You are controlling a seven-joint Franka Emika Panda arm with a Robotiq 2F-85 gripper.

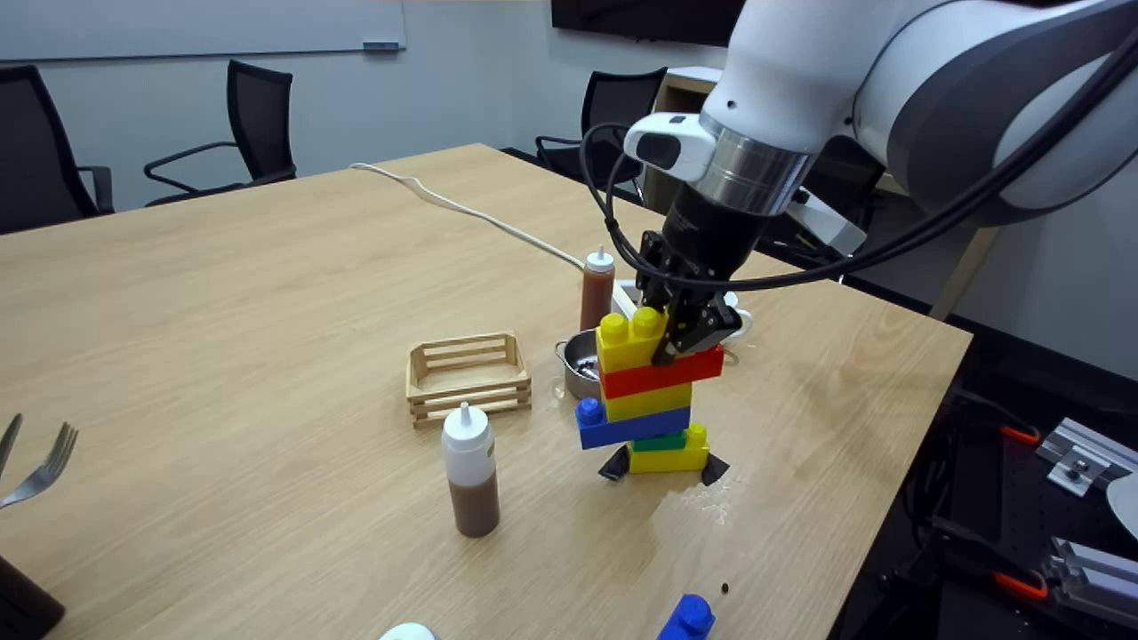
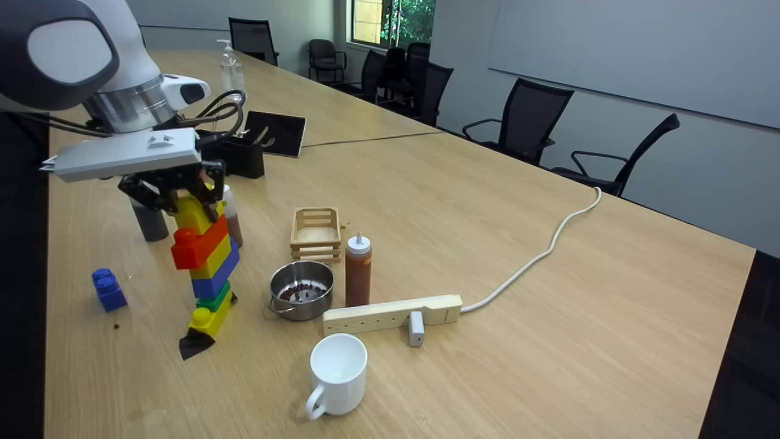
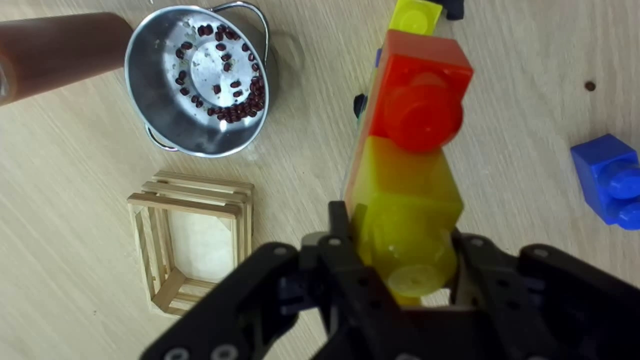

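A stack of toy bricks stands on the table. Its top yellow brick is between the fingers of my gripper, which is shut on it. Under that come a red brick, a yellow one, a blue brick, a green piece and a yellow base brick with black wedge feet at its ends. In exterior view 1 the upper bricks lean left over the base, the blue one sloping. From the wrist, the top yellow brick fills the space between the fingers and hides most of the lower stack.
Close by stand a metal pot with dark beans, a wooden crate, a reddish sauce bottle and a brown one. A loose blue brick lies apart. A white mug and power strip are also near.
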